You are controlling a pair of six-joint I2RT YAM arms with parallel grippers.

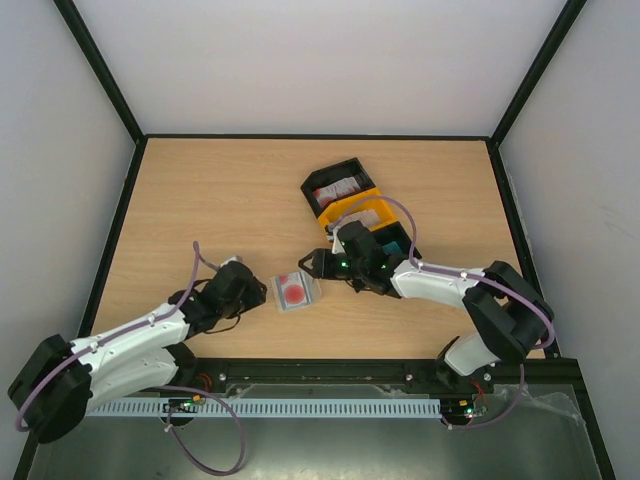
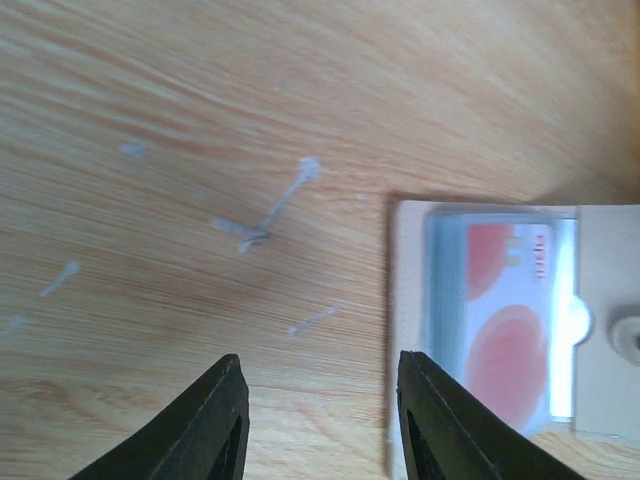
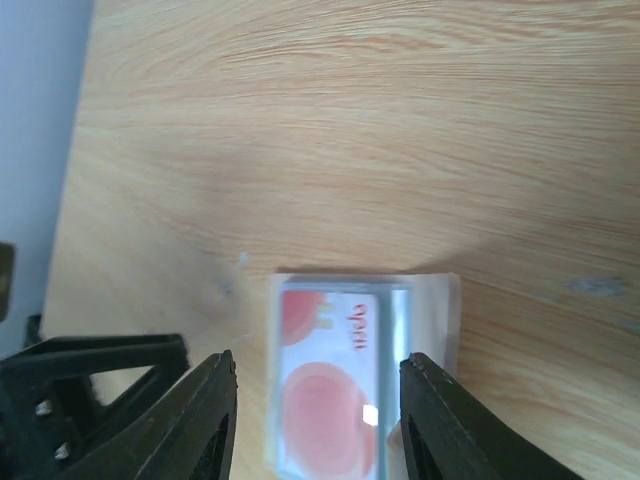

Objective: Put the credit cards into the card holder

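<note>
A card holder (image 1: 312,288) lies flat on the table between my two grippers. A white card with red circles (image 1: 293,293) shows in its clear pocket, and the left wrist view has the same card (image 2: 510,330) at the right. There a pale flap with a round snap (image 2: 625,340) borders the pocket. My left gripper stands part open just left of the holder, with nothing between its fingers. Part open too, my right gripper is by the holder's right side; its fingers appear in front of the holder, holding nothing visible.
Behind the right arm stand joined trays: a black one (image 1: 310,190) with reddish cards (image 1: 338,190), a yellow one (image 1: 388,214) with pale cards, and a black one with a blue-green card, partly covered by the arm. The table's back left is clear.
</note>
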